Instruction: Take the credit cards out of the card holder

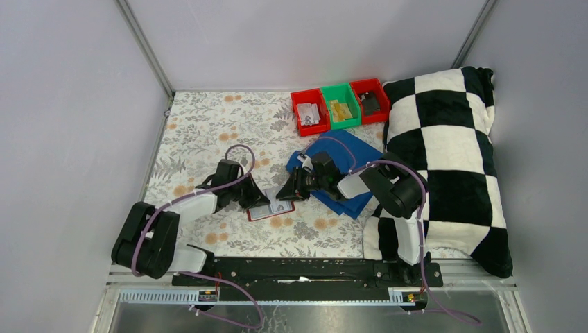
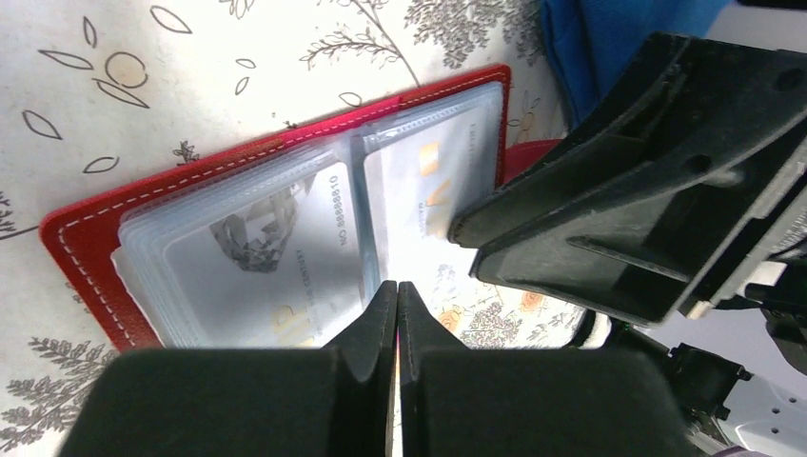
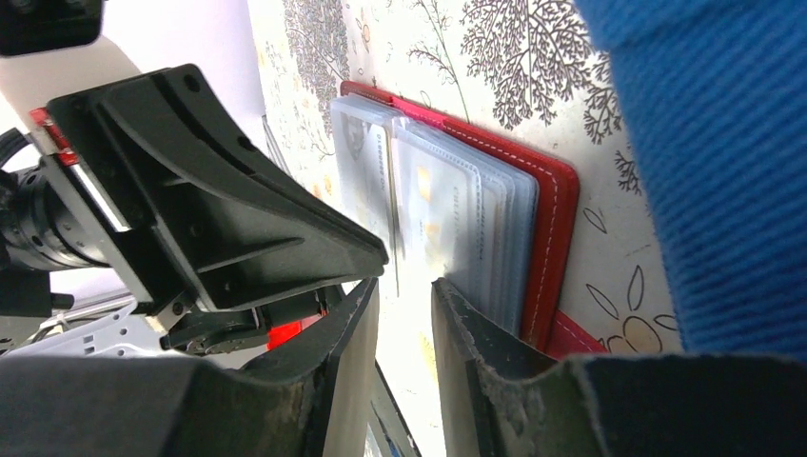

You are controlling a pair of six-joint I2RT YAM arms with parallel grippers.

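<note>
The red card holder [image 2: 90, 262] lies spread on the table, its clear pockets full of cards. A white VIP card [image 2: 404, 181] with gold lettering sits in the right-hand pocket, its left edge at the middle fold. My left gripper is shut at the holder's near side, nothing between its fingertips, with the VIP card outside them. A card with a diamond picture [image 2: 262, 243] fills the left pocket. Over the holder's right part, my right gripper stands slightly open; the pocket's near corner shows beyond the gap, and contact is unclear.
A blue cloth [image 1: 357, 149] lies right of the holder, partly under the right arm. Red [image 1: 303, 130] and green [image 1: 338, 123] bins stand at the back, with another red bin [image 1: 383, 115] beside them. A checkered cushion [image 1: 451, 132] covers the right side. The table's back left is clear.
</note>
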